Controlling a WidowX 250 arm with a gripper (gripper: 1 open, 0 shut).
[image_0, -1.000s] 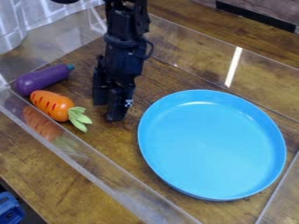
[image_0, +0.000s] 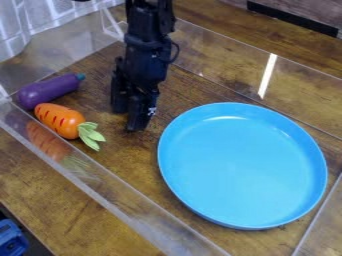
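Note:
My black gripper (image_0: 134, 105) hangs from the top centre of the camera view, low over the wooden surface between the toys and the plate; whether it is open or shut is hard to tell. An orange toy carrot (image_0: 60, 121) with a light green top lies at the left, with a purple toy eggplant (image_0: 47, 92) just behind it. A large blue plate (image_0: 242, 164) takes up the right side, to the right of the gripper.
Clear walls (image_0: 67, 180) edge the wooden work area. Bare wood (image_0: 227, 70) is free behind the plate. A small blue object (image_0: 8, 240) sits outside the wall at the bottom left.
The gripper and its arm have shifted very slightly; the toys and plate have stayed in place.

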